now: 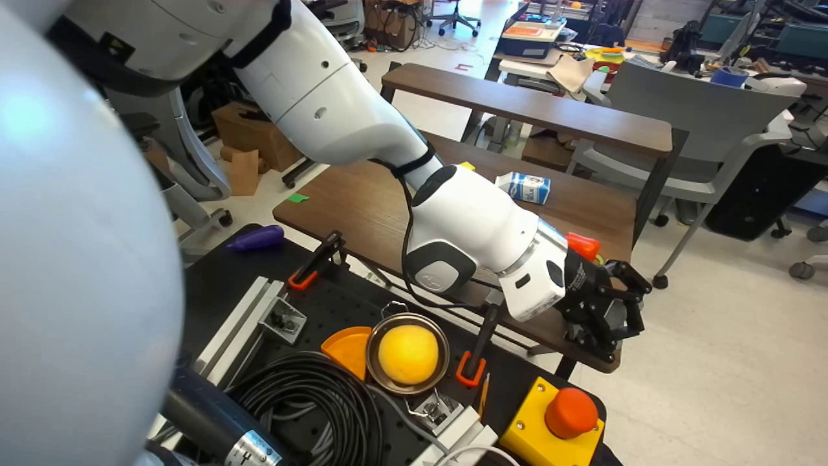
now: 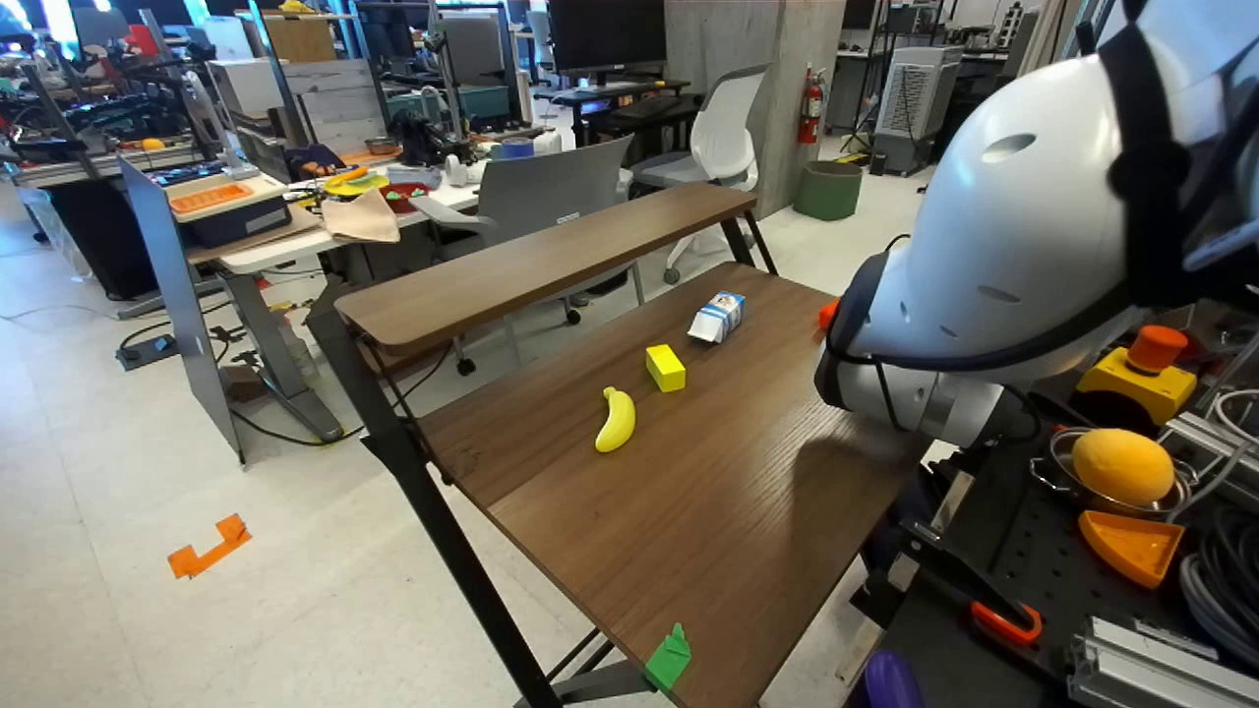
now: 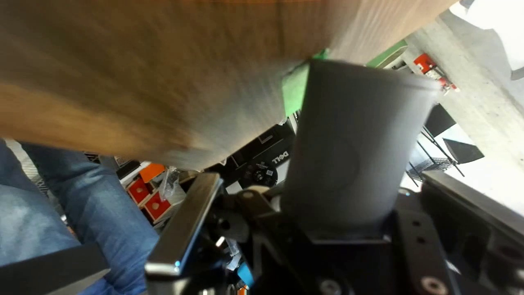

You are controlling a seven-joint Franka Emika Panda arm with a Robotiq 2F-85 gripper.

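Observation:
My gripper (image 1: 619,310) is at the near right corner of the brown table, tilted down close to its edge. In the wrist view a smooth grey tapered piece (image 3: 358,147) stands between the dark linkages of my gripper; whether it is part of the gripper or a separate object cannot be told. The fingertips' meeting point is hidden. Green tape (image 3: 294,91) shows beside that piece at the table's edge. Behind the wrist lies a red item (image 1: 582,245), partly covered. A blue and white carton (image 2: 716,318), a yellow block (image 2: 664,368) and a banana (image 2: 615,420) lie apart from the gripper.
A raised wooden shelf (image 1: 528,105) runs along the table's far side. Clamps, an orange tray (image 1: 348,349), a pan (image 1: 378,373) with a yellow ball and a red stop button (image 1: 571,411) crowd the black bench. The table's left part is open.

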